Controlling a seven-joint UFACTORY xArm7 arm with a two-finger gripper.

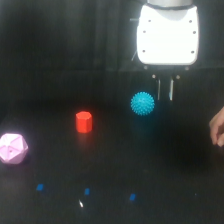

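Observation:
A spiky blue ball (142, 103) appears against the dark surface near the middle of the camera view. My gripper (165, 90) hangs from the top, to the right of the ball and slightly higher in the picture. Its two thin fingers (171, 90) are apart, with nothing visible between them. To the left are a red block (84, 122) and, farther left, a pink faceted object (13, 148).
A person's hand (217, 127) reaches in at the right edge. Small blue marks (87, 191) lie along the front of the dark table. Clear surface surrounds the block and ball.

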